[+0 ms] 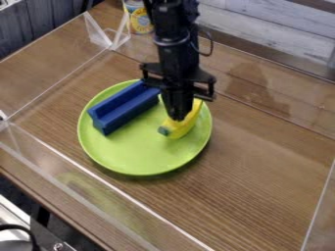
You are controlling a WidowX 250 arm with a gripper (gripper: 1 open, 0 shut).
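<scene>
A green plate [141, 155] lies on the wooden table. On its left side is a long blue block [121, 105]. To the right of that lies a yellow object [185, 124] with a small teal tip, partly hidden under the arm. The black gripper [177, 98] hangs low over the right side of the plate, right over the yellow object; its fingertips are hard to make out, and nothing is seen held.
A bright patterned object [139, 20] stands at the back, behind the arm. The wooden table [262, 157] is clear to the right. A black cable lies at the bottom left corner.
</scene>
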